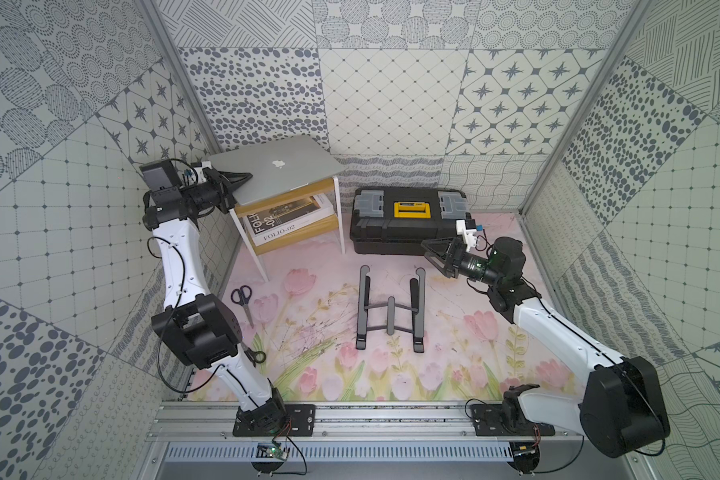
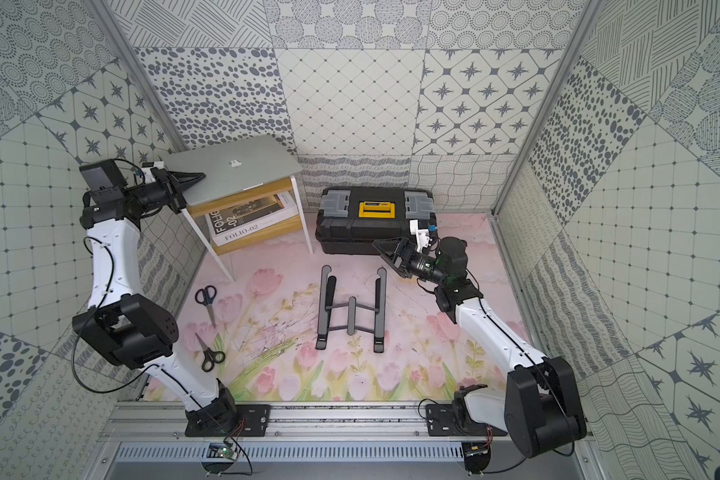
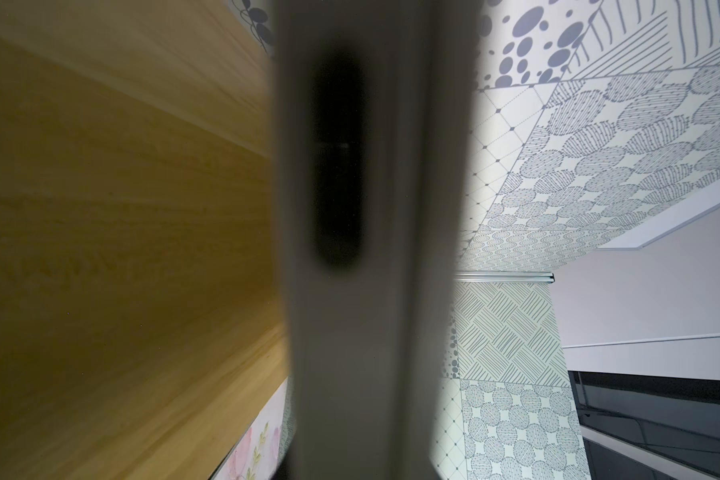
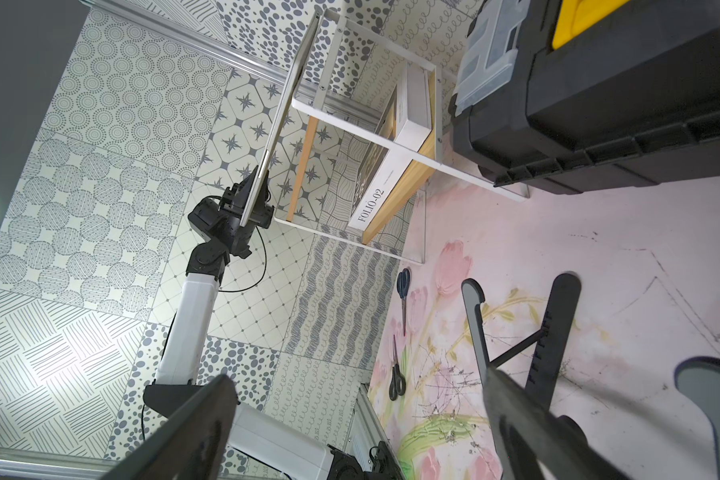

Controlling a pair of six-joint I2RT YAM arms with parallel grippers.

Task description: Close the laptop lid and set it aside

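Observation:
The silver laptop (image 1: 288, 168), lid closed, lies over the top of the small wooden shelf unit (image 1: 296, 195) at the back left. My left gripper (image 1: 240, 185) is shut on the laptop's left edge. Up close in the left wrist view, the laptop's side (image 3: 376, 360) fills the middle, blurred. From the right wrist view the laptop (image 4: 273, 144) looks slightly tilted, with a gap above the shelf at the gripped end; contact at the far end cannot be told. My right gripper (image 1: 440, 252) stands open and empty in front of the toolbox, its fingers (image 4: 528, 424) apart.
A grey laptop stand (image 1: 390, 316) sits empty mid-table. The black toolbox (image 1: 410, 232) is at the back, right of the shelf. Scissors (image 2: 206, 296) and a second pair (image 2: 209, 357) lie at left. A FOLIO book (image 1: 292, 221) rests on the lower shelf. The front right is open.

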